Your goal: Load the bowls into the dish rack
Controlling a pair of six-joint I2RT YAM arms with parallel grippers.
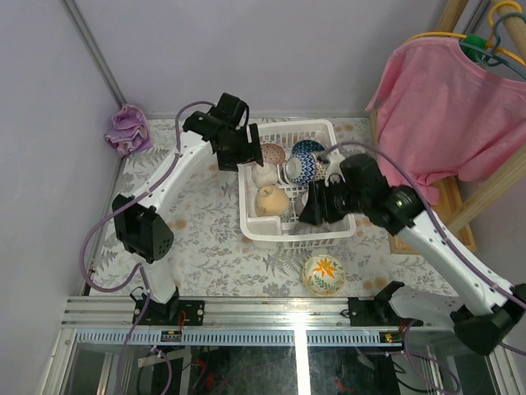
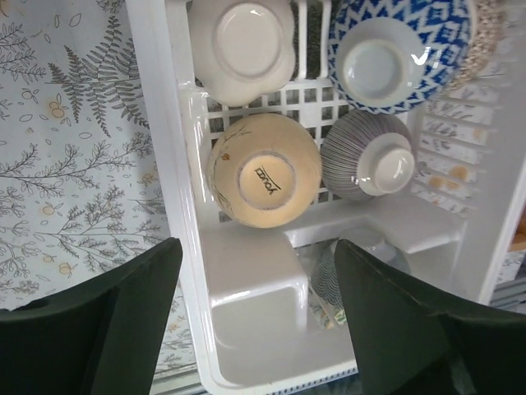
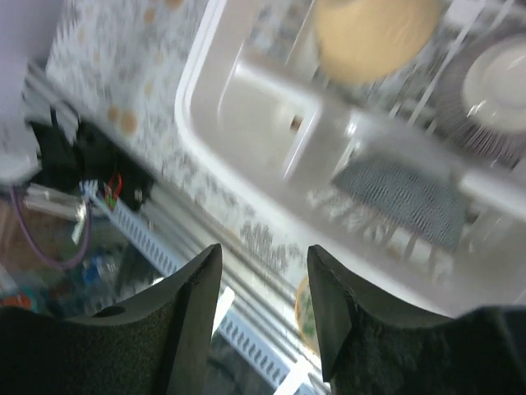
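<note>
The white dish rack (image 1: 246,206) holds several upturned bowls: a blue patterned one (image 2: 394,45), a white one (image 2: 242,41), a cream one (image 2: 259,177), a striped one (image 2: 353,156) and others. My left gripper hangs open over the rack's left side, empty. My right gripper is open and empty over the rack's front right, its wrist view blurred. A floral yellow-and-white bowl (image 1: 324,275) sits on the counter in front of the rack.
The pink shirt (image 1: 444,107) hangs on a wooden stand at the right. A purple cloth (image 1: 128,129) lies at the back left. The patterned counter (image 1: 197,247) is clear left of the rack.
</note>
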